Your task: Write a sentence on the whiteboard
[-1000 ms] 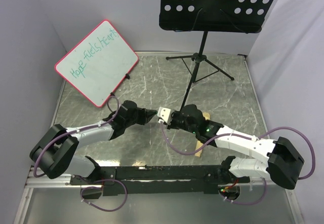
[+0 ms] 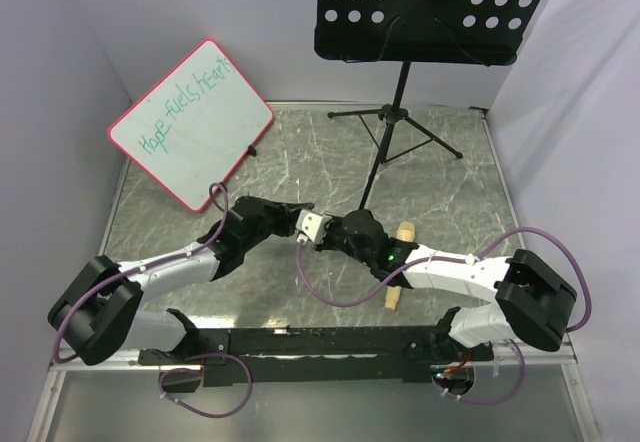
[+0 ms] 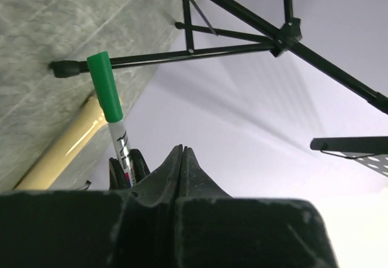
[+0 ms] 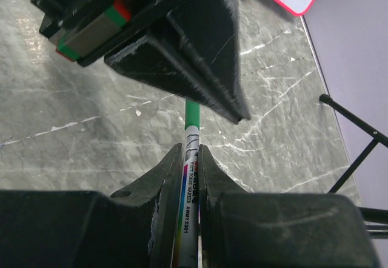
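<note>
A white marker [image 4: 189, 183] with a green cap is clamped by my right gripper, its capped end pointing away from the fingers. The left gripper is shut with nothing between its fingers. In the left wrist view the green cap [image 3: 105, 87] stands outside those fingers, to their left, still on the marker. The right wrist view has the left gripper's dark fingers [image 4: 176, 68] crossing over the cap and hiding part of it. At the back left leans the red-framed whiteboard [image 2: 215, 102], bearing green handwriting that reads roughly "Hope fuels hearts".
A tan microphone [image 2: 405, 232] lies on the grey marble table [image 2: 300, 167], partly behind the right arm. The black music stand [image 2: 392, 114] rises at the back right, its legs spread over the table. Open tabletop lies between whiteboard and stand.
The left gripper has moved past the cap, closer to the right gripper, while the right arm shifted left with the marker. My left gripper's fingers then closed beside the green cap and missed it.
</note>
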